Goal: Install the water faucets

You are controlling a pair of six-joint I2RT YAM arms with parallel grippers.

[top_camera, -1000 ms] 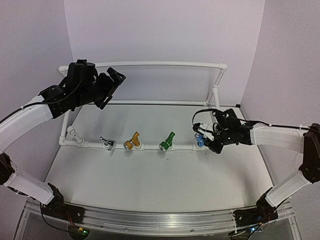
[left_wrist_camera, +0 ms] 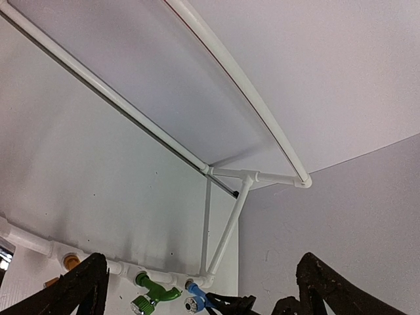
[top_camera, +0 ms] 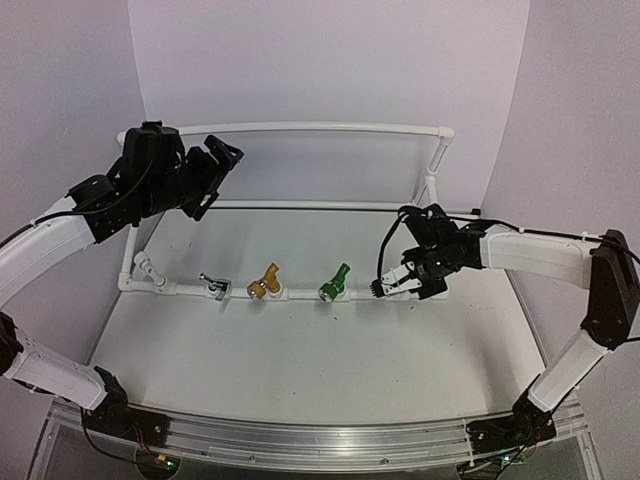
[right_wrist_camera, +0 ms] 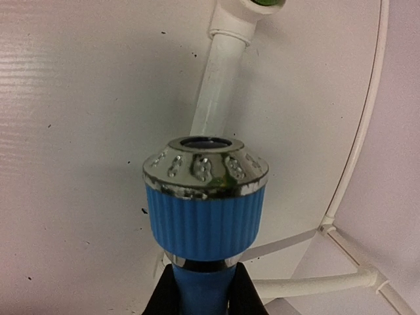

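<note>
In the top view, a chrome faucet [top_camera: 215,286], an orange faucet [top_camera: 266,284] and a green faucet [top_camera: 335,284] sit along the lower white pipe [top_camera: 365,294]. The blue faucet [right_wrist_camera: 207,223], chrome-ringed, fills the middle of the right wrist view. My right gripper is shut on its narrower blue body, a finger [right_wrist_camera: 164,295] on each side; from the top it largely hides this faucet. High on the left, my left gripper [top_camera: 218,183] stands open and empty, its fingers [left_wrist_camera: 88,289] wide apart.
The white pipe frame has an upper rail [top_camera: 300,127] and a rear rail [top_camera: 310,205] behind the faucets. The white board [top_camera: 290,360] in front of them is clear. Grey walls close in both sides.
My right gripper has shifted left and swung round over the blue faucet, covering most of it from the top. The left arm has moved slightly left; the other faucets have stayed put.
</note>
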